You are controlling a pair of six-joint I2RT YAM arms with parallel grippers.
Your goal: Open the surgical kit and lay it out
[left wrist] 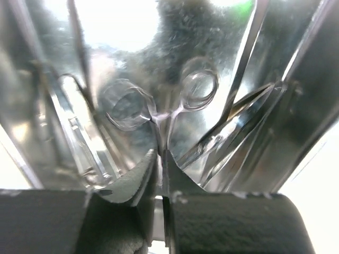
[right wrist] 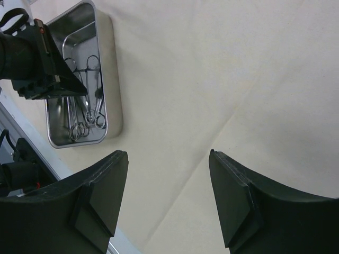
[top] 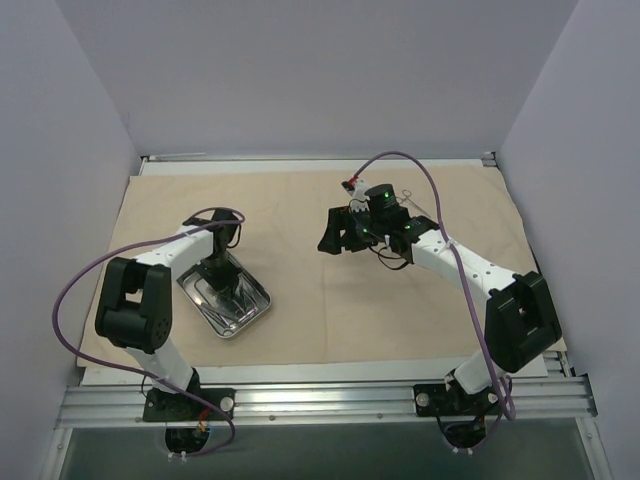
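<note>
A metal tray (top: 262, 293) with several surgical instruments stands at the left of the cloth. My left gripper is down in the tray, at the shanks of a ring-handled instrument (left wrist: 198, 90). Its fingers are close together with a narrow slit between them; whether they grip the shanks cannot be told. In the right wrist view, the left gripper's tips (right wrist: 82, 91) reach over the instruments inside the tray (right wrist: 109, 63). My right gripper hangs open over bare cloth, nothing between its fingers. One ring-handled instrument (top: 413, 203) lies on the cloth at upper right, beyond the right arm.
Tweezer-like metal pieces (left wrist: 238, 124) lie close beside the left fingers, on the right in the left wrist view. The beige cloth (top: 300, 310) is bare through the middle. Purple cables (top: 437, 190) loop over both arms.
</note>
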